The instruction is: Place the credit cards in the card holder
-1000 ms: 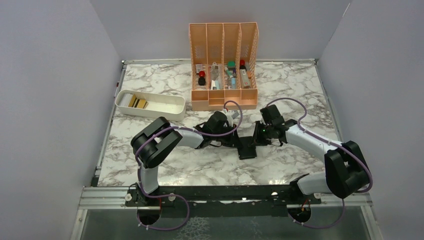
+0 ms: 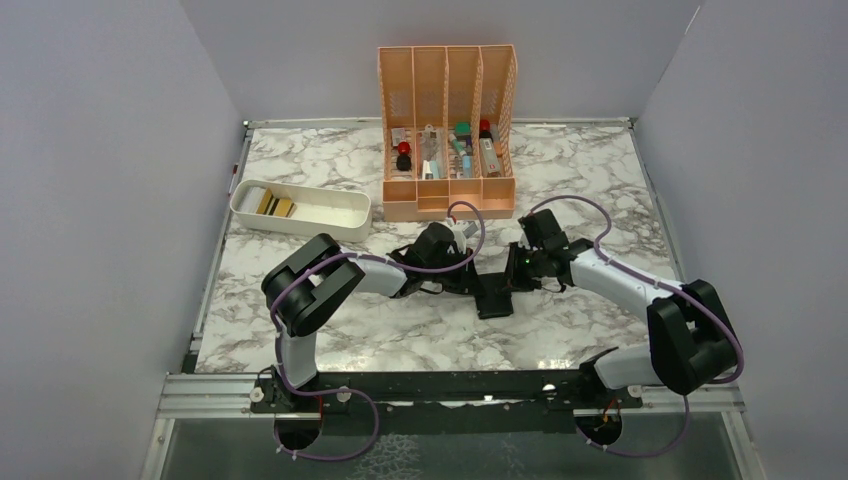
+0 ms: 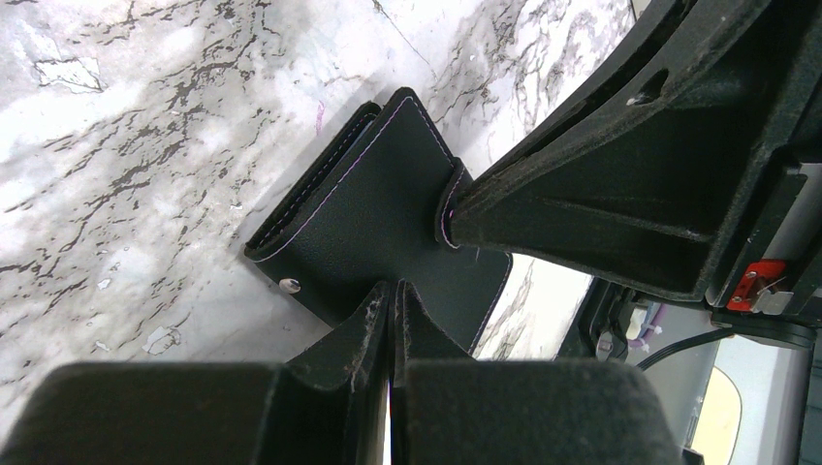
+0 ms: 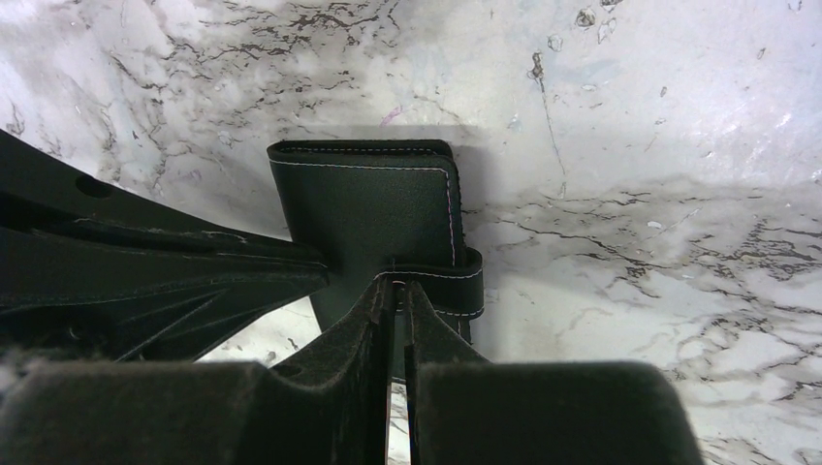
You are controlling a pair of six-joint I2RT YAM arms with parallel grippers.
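Observation:
The black leather card holder (image 2: 494, 302) lies folded on the marble table, between my two grippers. At its left side is my left gripper (image 2: 476, 289), shut, its tips (image 3: 395, 289) against the holder's near part. From the other side my right gripper (image 2: 512, 288) is shut at the strap (image 4: 451, 289) that sticks out past the holder's edge. A metal snap (image 3: 290, 286) shows at one corner in the left wrist view. No card is plainly seen in the holder. Several yellow and dark card-like pieces (image 2: 274, 204) stand in the left end of the white tray.
The long white tray (image 2: 330, 214) sits at the back left, mostly empty. Behind the arms stands an orange divided organizer (image 2: 447, 205) with small items in its compartments. The front of the table is clear on both sides of the holder.

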